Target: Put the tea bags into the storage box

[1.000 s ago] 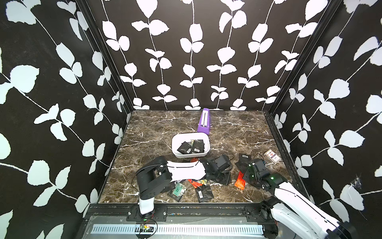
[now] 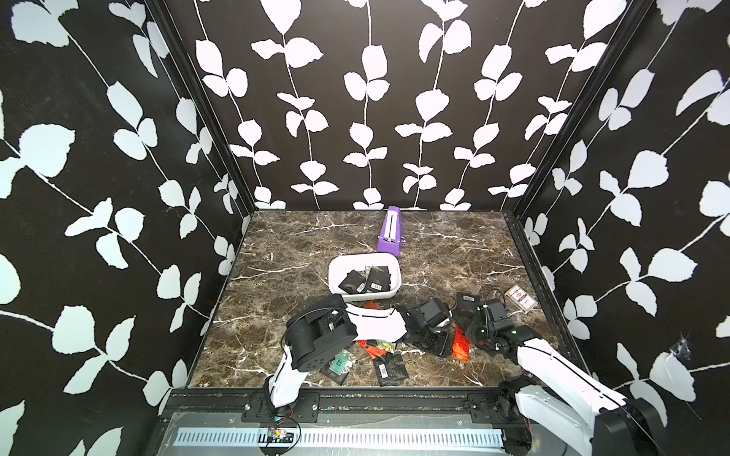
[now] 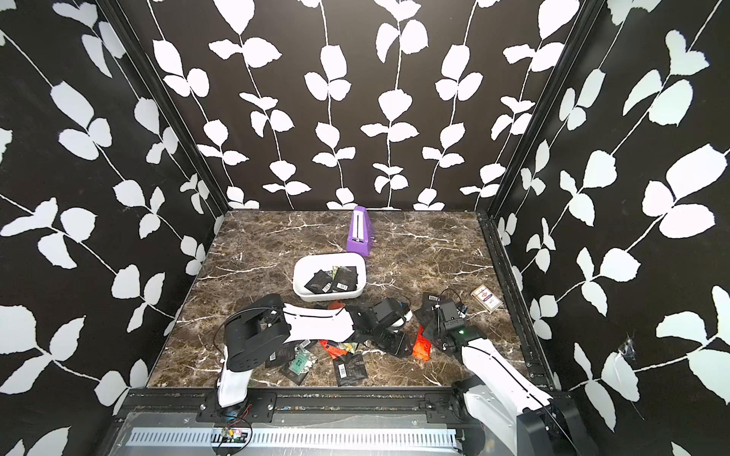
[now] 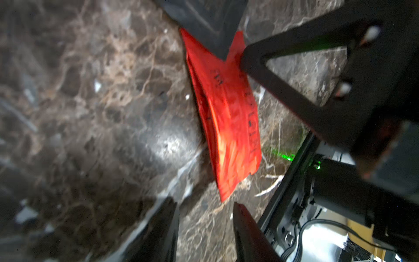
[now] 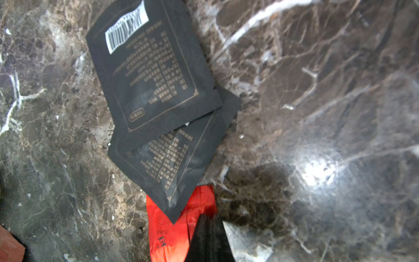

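Note:
A red tea bag (image 4: 233,126) lies on the marble table, its far end under a black tea bag (image 4: 213,17). My left gripper is open and empty, close to the bag's near end. The right gripper is shut at the red bag's (image 5: 168,242) side edge; whether the foil is pinched between its fingers cannot be told. Two overlapping black tea bags (image 5: 152,65) lie beyond it. In the top left view, the white storage box (image 2: 334,282) holds several black bags.
More tea bags, including a green one (image 2: 340,363) and a black one (image 2: 391,369), lie near the front edge, partly under the left arm. A purple metronome (image 2: 389,231) stands behind the box. A card pack (image 2: 521,298) lies at right.
My left gripper has moved right, towards the red bag. The red bag has turned slightly and stands more lengthwise now. The right gripper has shifted only a little.

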